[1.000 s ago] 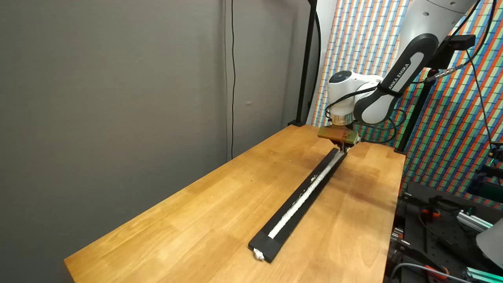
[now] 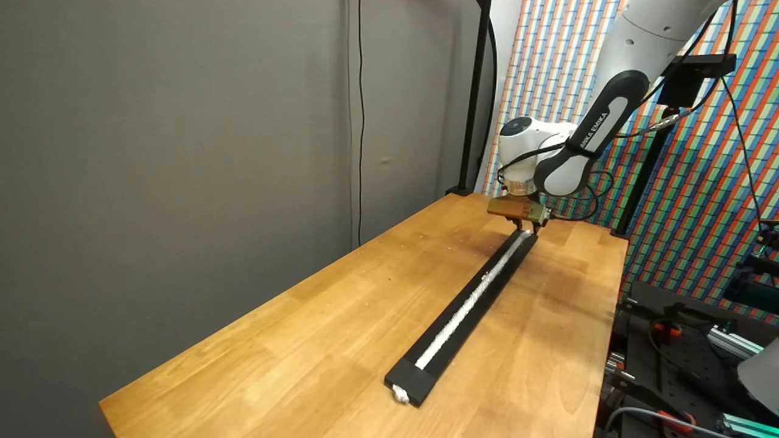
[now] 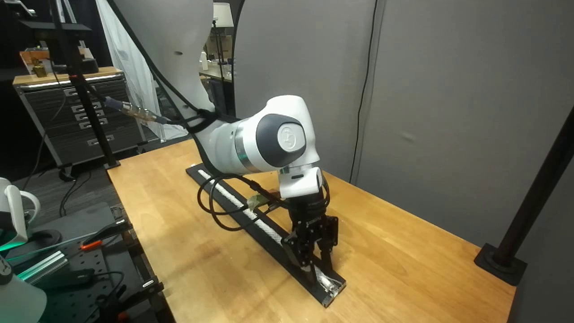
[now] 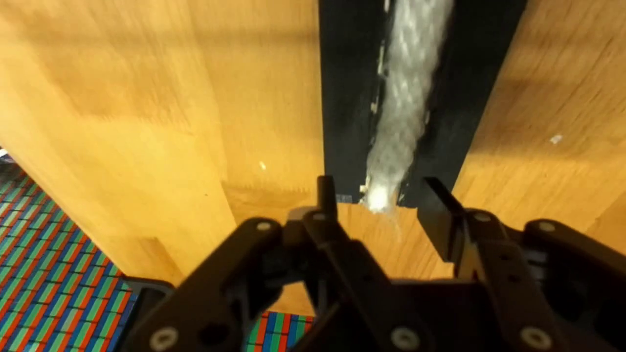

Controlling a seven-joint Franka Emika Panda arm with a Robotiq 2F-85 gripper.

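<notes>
A long black channel [image 2: 482, 321] lies on the wooden table with a white rope [image 2: 460, 317] along its groove. At the near end in exterior view 1, the rope tip [image 2: 400, 394] sticks out past the block. My gripper [image 2: 527, 229] is over the channel's far end. In the wrist view my gripper stands open, its fingers on either side of the rope's frayed end [image 4: 380, 199] and apart from it. There the rope [image 4: 405, 99] lies in the groove, its end slightly past the channel's edge. Exterior view 2 shows the gripper [image 3: 319, 270] low over that end.
Bare wooden table [image 2: 292, 343] surrounds the channel on both sides. Black posts [image 2: 473, 102] stand at the table's far corners. A grey wall [image 2: 219, 146] runs along one side, and a cart with tools [image 2: 679, 365] stands off the other edge.
My gripper has opened; its fingers, close together at the rope's end before, now stand apart. The arm has shifted slightly to the left in exterior view 1. The channel has not moved.
</notes>
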